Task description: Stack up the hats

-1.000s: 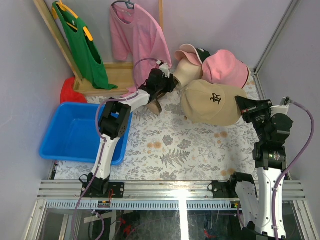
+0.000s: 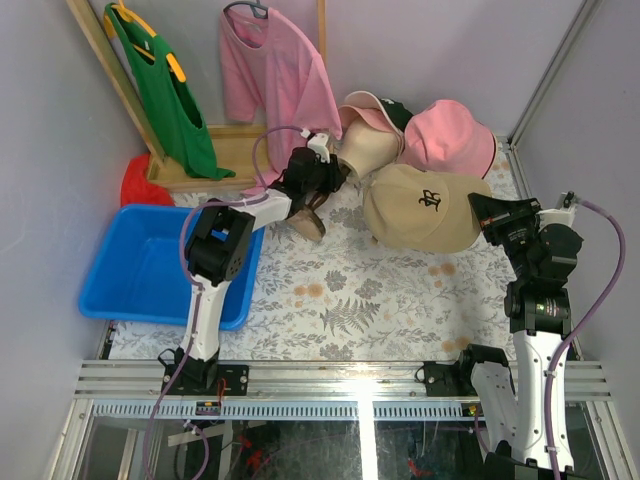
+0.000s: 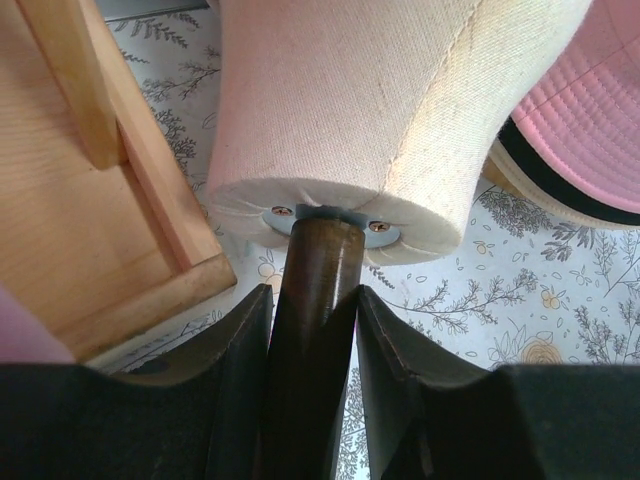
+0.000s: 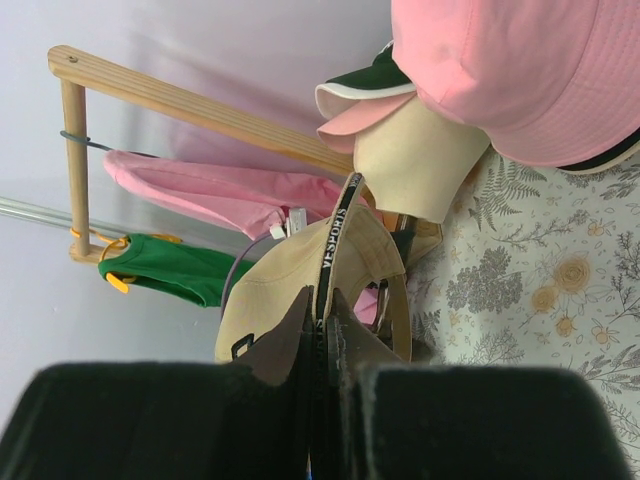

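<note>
A beige cap (image 2: pixel 415 207) with a dark emblem hangs over the patterned table, its edge pinched in my shut right gripper (image 2: pixel 478 212). In the right wrist view, the cap's lettered inner band (image 4: pixel 333 240) runs up from between the fingers. A cream head-shaped stand (image 3: pixel 340 110) wears a pink and dark green cap (image 2: pixel 372 112). My left gripper has its fingers on both sides of the stand's dark post (image 3: pixel 322 265), close against it; whether they grip it is unclear. The stand's brown base (image 2: pixel 305 222) partly shows below that gripper.
A pink bucket hat (image 2: pixel 450 138) is just right of the stand. A wooden rack (image 2: pixel 232 150) with a pink shirt (image 2: pixel 275 75) and a green garment (image 2: pixel 160 100) stands at back left. The blue bin (image 2: pixel 150 262) is at left; the front middle is clear.
My left gripper and the stand with its cap have shifted a little left and toward the front in the top view. The right arm and beige cap have barely moved.
</note>
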